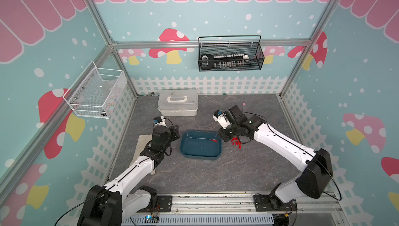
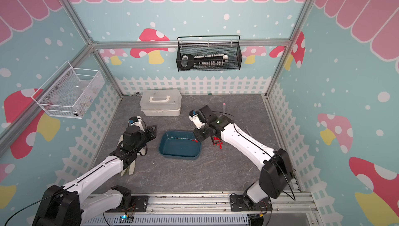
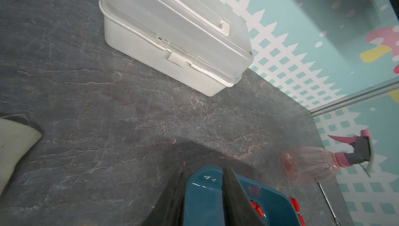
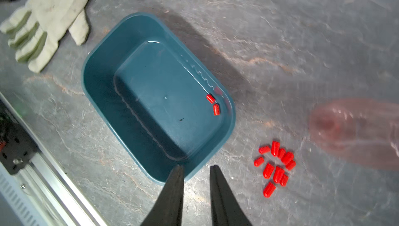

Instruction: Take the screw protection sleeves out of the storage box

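Note:
A blue open box point(image 4: 160, 80) holds two red sleeves point(image 4: 215, 108) near one end. Several more red sleeves point(image 4: 278, 175) lie loose on the table to its right. My right gripper hangs over the box's right end, open, with nothing seen between its fingers. My left gripper is raised to the left of the box, its fingers parted, with nothing visible between them.
A lidded white case point(image 1: 177, 103) stands at the back left. A glove point(image 4: 54, 22) lies left of the box. A pink spray bottle point(image 3: 307, 163) stands behind the loose sleeves. The front table middle is clear.

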